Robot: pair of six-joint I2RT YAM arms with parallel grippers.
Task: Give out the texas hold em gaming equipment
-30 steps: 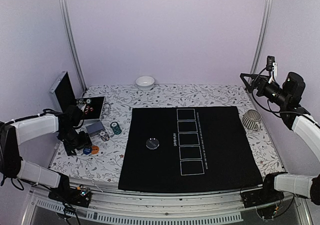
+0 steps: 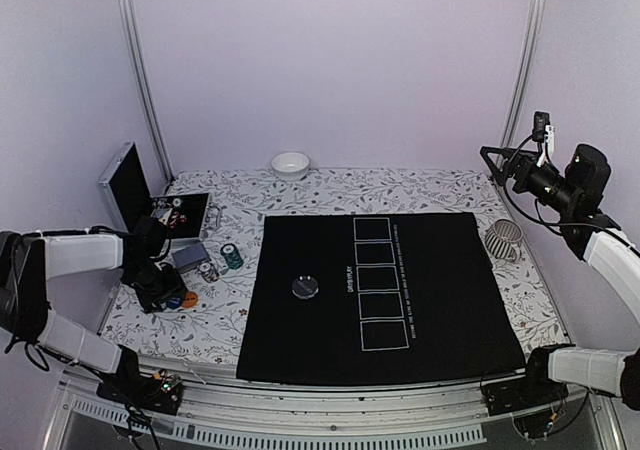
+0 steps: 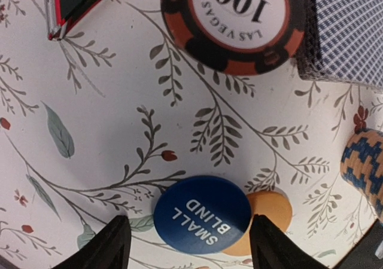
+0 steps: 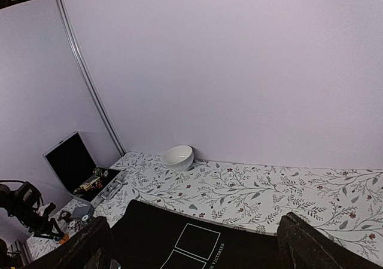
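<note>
My left gripper is low over the blue SMALL BLIND button point(image 3: 201, 213), its fingers apart on either side with the button between them; I cannot tell if they touch it. An orange button point(image 3: 272, 212) lies partly under the blue one. A 100 chip point(image 3: 233, 18), a card deck point(image 3: 344, 30) and a chip stack point(image 3: 362, 170) lie nearby. The open case point(image 2: 180, 215) stands behind them. A round silver disc point(image 2: 305, 287) rests on the black mat point(image 2: 450, 300). My right gripper point(image 2: 507, 165) is raised at the right, open and empty.
A white bowl point(image 2: 290, 165) stands at the back. A striped cup point(image 2: 503, 240) is at the right edge. The back strip of table and much of the mat are otherwise clear.
My left gripper has moved slightly right and toward the front, onto the blue button. The right arm and the other objects look unchanged.
</note>
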